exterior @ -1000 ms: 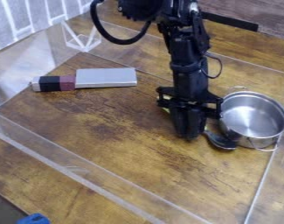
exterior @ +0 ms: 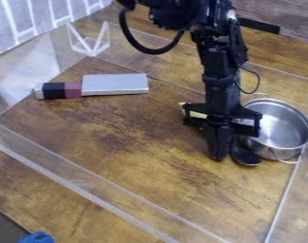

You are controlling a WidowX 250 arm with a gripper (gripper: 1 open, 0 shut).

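My black gripper (exterior: 217,150) is lowered to the wooden table beside a steel pot (exterior: 281,123) on the right, at the pot's left side. A dark object (exterior: 246,154) lies just right of the fingertips, and something pale yellow shows behind the gripper, mostly hidden. The fingers look shut; I cannot make out anything held between them.
A cleaver with a grey blade (exterior: 115,84) and a pink-and-black handle lies at the back left. A blue item (exterior: 37,237) sits at the bottom left corner. The wooden table (exterior: 105,161) is clear in the middle and front left.
My gripper has shifted slightly right and forward, toward the pot's side. The pot and the objects at the left stay where they were.
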